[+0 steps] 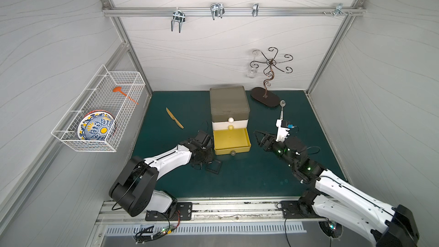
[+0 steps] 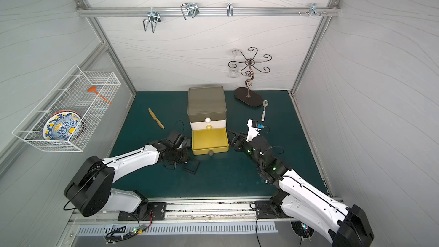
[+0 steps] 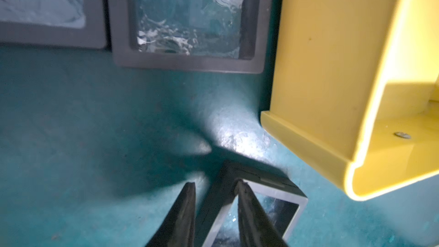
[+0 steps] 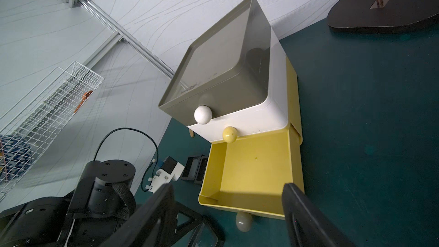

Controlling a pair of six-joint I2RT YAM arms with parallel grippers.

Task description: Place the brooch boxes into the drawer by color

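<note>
The drawer unit (image 1: 229,100) stands at the back centre, its bottom yellow drawer (image 1: 231,140) pulled out and empty. A dark clear-lidded box (image 3: 187,18) lies left of that drawer with another box (image 3: 50,36) beside it; a third box (image 3: 260,187) lies near the drawer's front-left corner. My left gripper is over this box, fingers apart, with the box beneath; whether it grips is not visible. My right gripper stands open at the drawer's right side, raised off the table, nothing between its fingers.
A knife (image 1: 173,118) lies at the back left, a spoon (image 2: 264,109) at the right near a metal stand (image 1: 265,96). A wire basket (image 1: 109,146) with plates hangs on the left wall. The table's right part is mostly clear.
</note>
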